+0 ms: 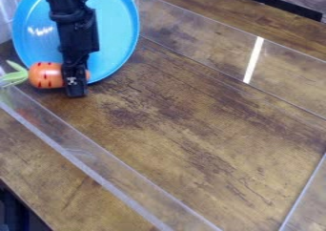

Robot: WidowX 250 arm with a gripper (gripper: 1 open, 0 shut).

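An orange toy carrot (46,75) with pale green leaves lies sideways at the left, at the lower edge of a light blue plate (114,25). My black gripper (74,80) comes down over the plate and is shut on the carrot's right part.
The wooden table (192,130) is bare across the middle and right. Clear strips run along its left and right sides. Something white stands at the top left corner, and a dark edge is at the top right.
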